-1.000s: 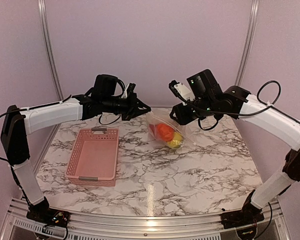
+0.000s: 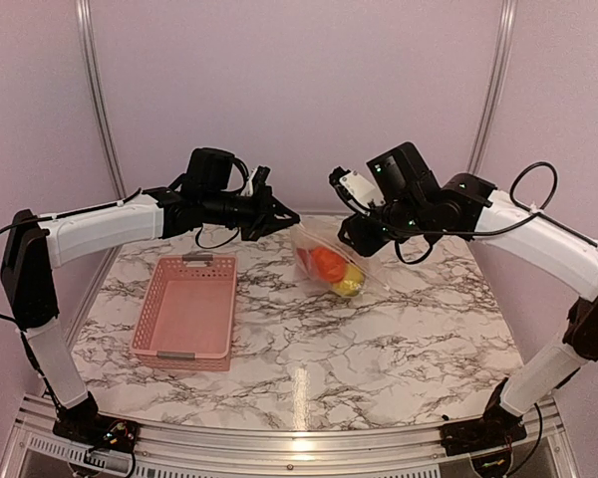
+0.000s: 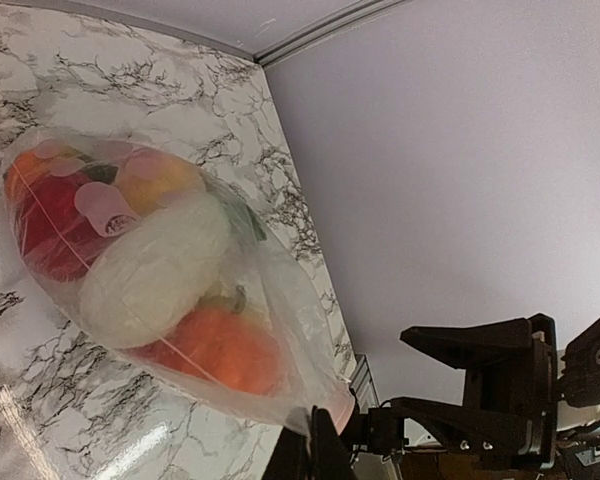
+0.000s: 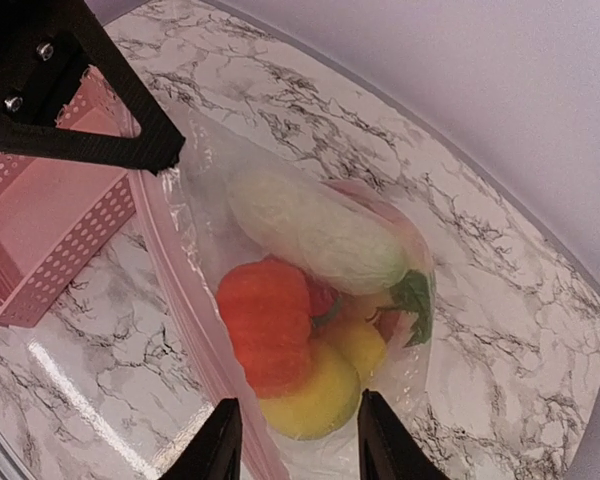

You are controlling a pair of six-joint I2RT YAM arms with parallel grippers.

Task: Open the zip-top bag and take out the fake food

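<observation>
The clear zip top bag hangs tilted over the marble table with fake food inside. My left gripper is shut on the bag's upper corner. Through the film in the right wrist view show an orange-red piece, a yellow piece, a pale long piece and a green leaf. A dark red piece shows in the left wrist view. My right gripper is part open at the bag's upper edge, its fingers apart; whether film lies between them I cannot tell.
A pink basket, empty, stands on the left of the table. Bare marble table lies in front and to the right. The wall rises close behind the bag.
My right gripper has shifted slightly left and down, towards the bag's edge. The left arm, bag and basket look unmoved.
</observation>
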